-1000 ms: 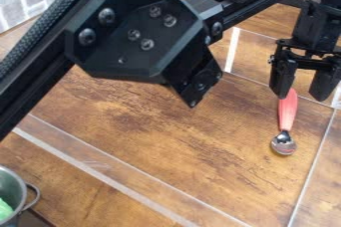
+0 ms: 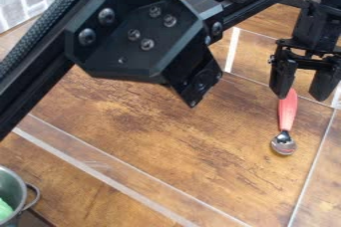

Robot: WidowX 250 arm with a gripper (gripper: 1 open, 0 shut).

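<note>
My black gripper is at the upper right, open, its two fingers apart and pointing down over a red-handled metal scoop. The scoop lies on the wooden table with its round metal head toward the front. The upper end of its handle is beside or under the left finger; I cannot tell whether they touch.
A metal pot with something green inside sits at the lower left edge. The black arm spans the top left to the upper right. The wooden table, marked with tape lines, is clear in the middle.
</note>
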